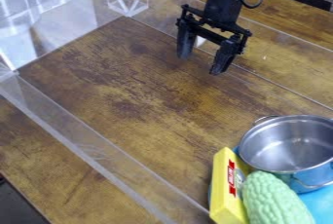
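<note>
The black robot arm reaches down from the top of the view, with its gripper [205,51] over the wooden floor [117,92] toward the back of the enclosed area. The fingers are dark and small, and they are open. A small white shape shows just behind the gripper, too small to identify.
At the front right are a steel pot [289,150], a yellow box [227,189] and a green bumpy object [274,206] on something blue. Clear plastic walls edge the area. The middle and left of the floor are clear.
</note>
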